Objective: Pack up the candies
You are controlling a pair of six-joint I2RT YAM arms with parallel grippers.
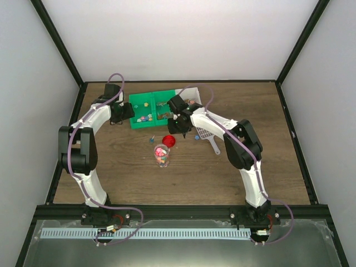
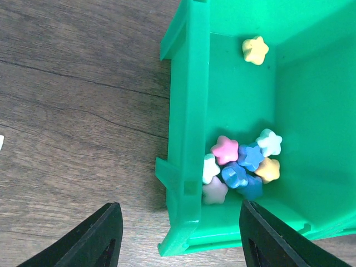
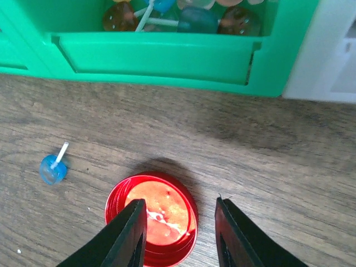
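Observation:
Star-shaped candies [image 2: 226,150] lie in the left compartment of the green tray [image 2: 192,111]; a yellow star [image 2: 255,50] sits apart from them. Lollipops and other candies [image 3: 194,20] fill the compartment beside it. A clear jar [image 1: 162,156] holding pink and pale candies stands in front, and its red lid [image 3: 192,208] rests on the table. One blue lollipop [image 3: 53,169] lies loose left of the lid. My left gripper is open at the tray's left wall, nothing between its fingers. Above the lid's right side, my right gripper hangs open and empty.
A white tray [image 1: 194,91] adjoins the green one on its right, partly hidden by my right arm. A slotted grey scoop [image 1: 210,138] lies right of the lid. The table's front and right are otherwise clear.

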